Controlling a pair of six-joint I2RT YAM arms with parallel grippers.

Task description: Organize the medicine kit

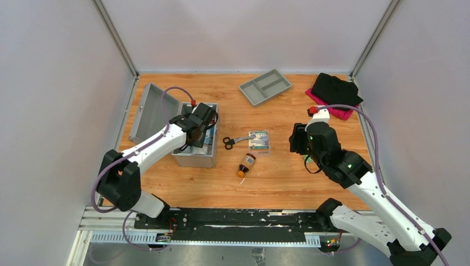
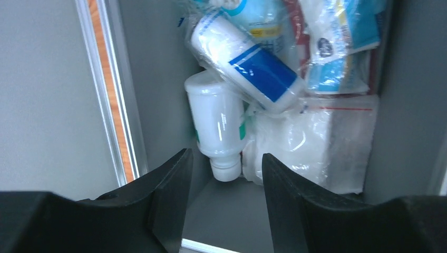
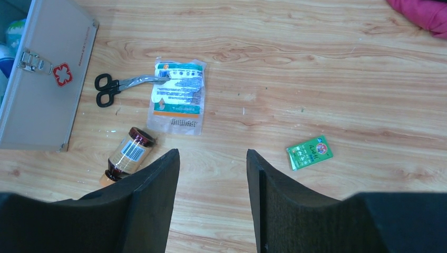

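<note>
Over the open grey medicine kit [image 1: 195, 160], my left gripper points down into the box, its fingers apart and nothing gripped. Inside lie a white roll with a blue label [image 2: 258, 66] in a clear bag, a white capped bottle [image 2: 216, 116], a bagged white pad [image 2: 311, 139] and several blue-white packets [image 2: 342, 31]. On the table are scissors [image 3: 108, 89] whose blades overlap a bagged packet [image 3: 178, 97], a brown bottle [image 3: 129, 154] on its side, and a small green packet [image 3: 310, 153]. My right gripper hovers above the table, open and empty.
A grey divided tray [image 1: 265, 87] rests at the back. Black cloth [image 1: 335, 90] lies on pink cloth [image 1: 342, 114] at the back right. The kit's lid [image 1: 154, 115] is swung open to the left. Bare table spans the front right.
</note>
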